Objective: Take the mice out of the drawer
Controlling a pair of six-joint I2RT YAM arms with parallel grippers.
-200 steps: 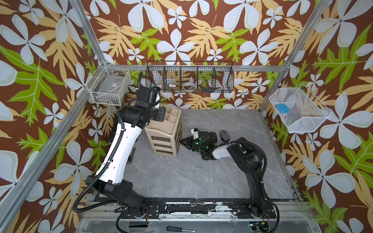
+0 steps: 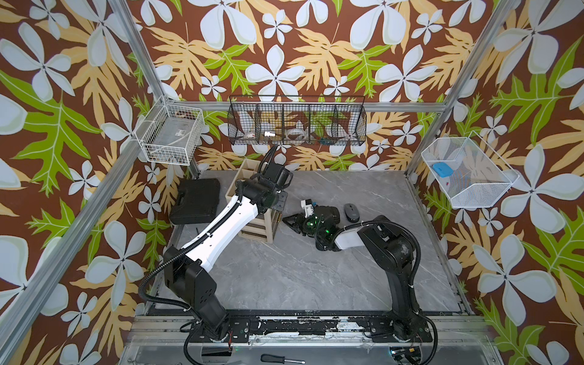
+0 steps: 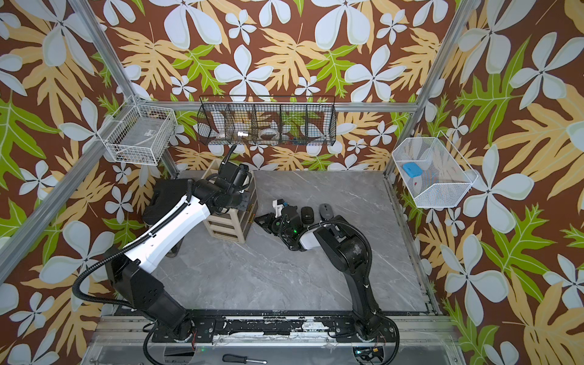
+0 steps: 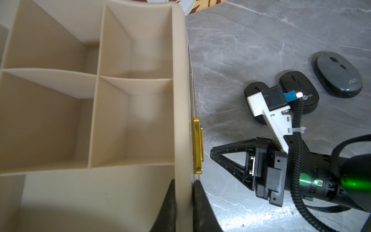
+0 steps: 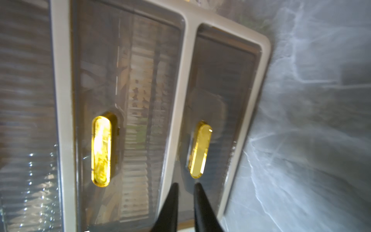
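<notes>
A beige cabinet (image 4: 135, 201) with see-through drawers and gold handles stands left of centre. My left gripper is shut on the cabinet's top right rim, one finger on each side. My right gripper is partly open before the drawer fronts, with a narrow gap and nothing between its fingers. The lower drawer (image 5: 214, 85) looks shut; a pale shape shows faintly behind its front. Three mice lie on the table in the left wrist view: a small black mouse (image 4: 254, 87) partly behind the right arm, a black mouse (image 4: 309, 89) and a grey mouse (image 4: 336, 73).
A black case (image 2: 194, 200) lies left of the cabinet. Baskets hang around the walls: a white one (image 2: 173, 137), a black divided one (image 2: 296, 121) and a white mesh one (image 2: 468, 173). The front of the grey table (image 2: 292, 279) is clear.
My left arm has swung right and come over the cabinet, now at its rim. The cabinet has shifted slightly left. My right arm has barely moved, staying beside the drawer fronts.
</notes>
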